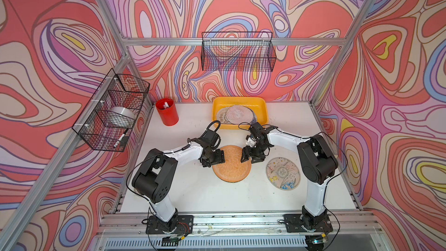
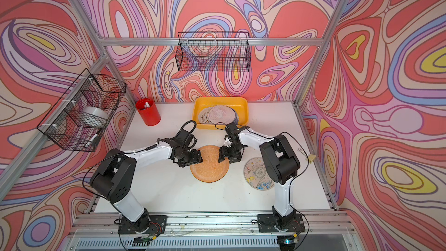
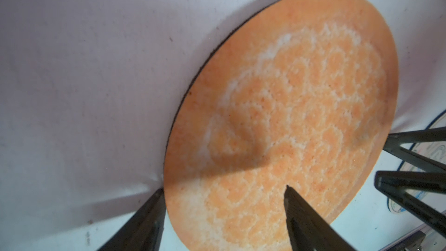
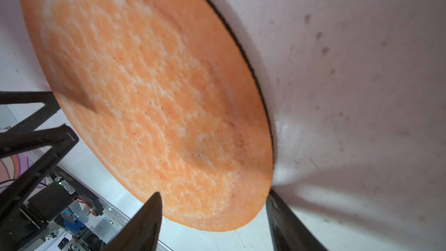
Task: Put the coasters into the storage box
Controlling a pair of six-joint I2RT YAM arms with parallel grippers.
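Observation:
A round orange coaster (image 1: 231,172) with a dark edge lies flat on the white table between my two arms. At its left edge, my left gripper is part open, one finger beside the rim and the other over the top face. Mirroring this at the right edge, my right gripper is also part open, its outer finger touching or nearly touching the rim. Another round coaster with a coloured pattern (image 1: 283,173) rests flat at the right. The yellow storage box (image 1: 217,102) stands at the back, with several coasters (image 1: 240,114) inside.
To the left of the box stands a red bin (image 1: 167,112). Black wire baskets hang on the back (image 1: 238,55) and left (image 1: 111,111) frame. The table's front and left parts are bare.

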